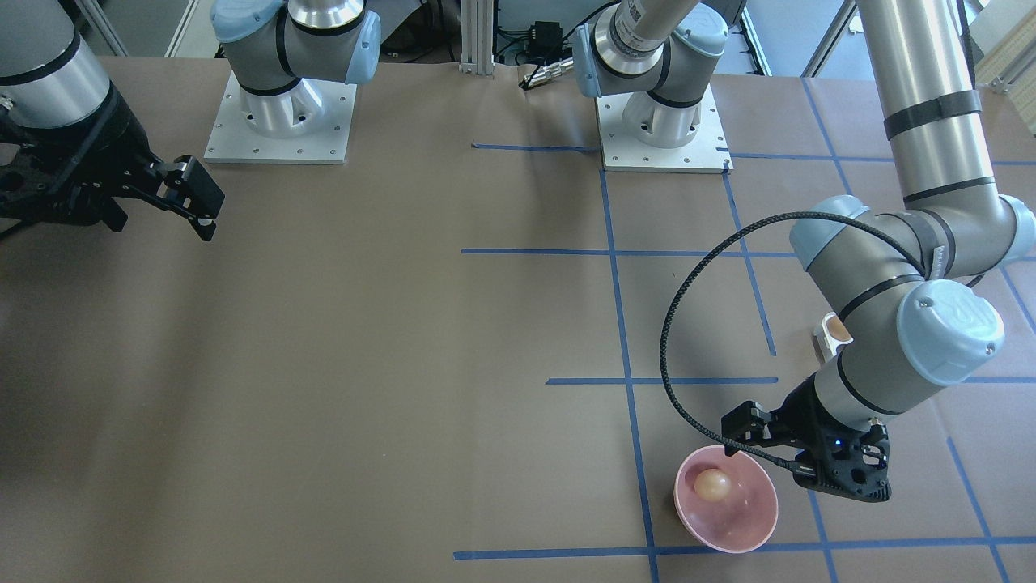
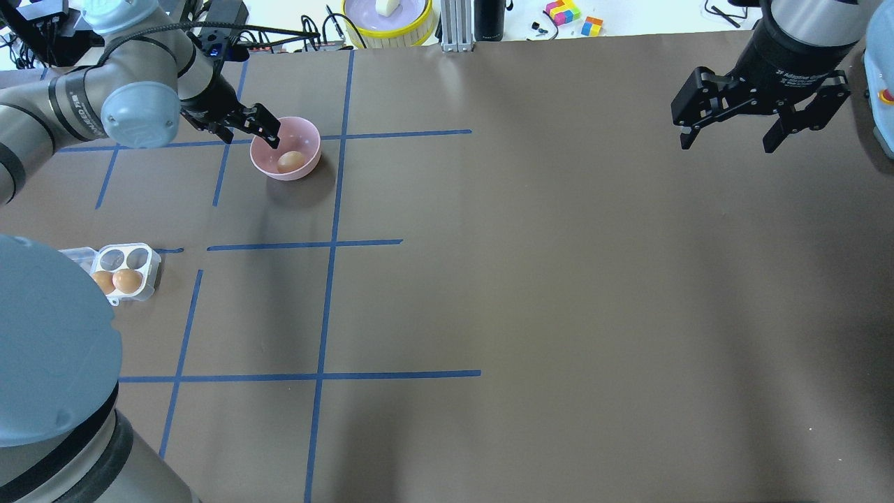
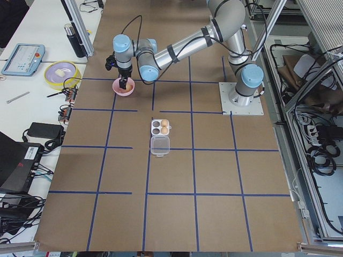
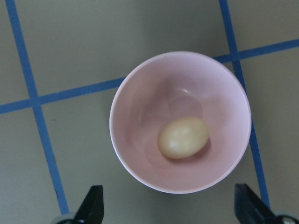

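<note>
A pink bowl (image 1: 738, 515) holds one egg (image 1: 713, 485), also visible in the wrist view inside the bowl (image 4: 180, 179) as a pale oval (image 4: 183, 137). My gripper (image 2: 251, 126) is above the bowl's rim, on the arm side; in the wrist view its two fingertips (image 4: 168, 205) stand wide apart at the bottom edge, open, with nothing between them. A white egg carton (image 3: 161, 130) with its clear lid open sits on the table; two eggs (image 2: 127, 281) are in it.
A second black gripper (image 2: 758, 105) hangs at the far side of the table. Cables, a yellow container and coloured cubes lie on the white side surface beyond the table edge. The middle of the table is clear.
</note>
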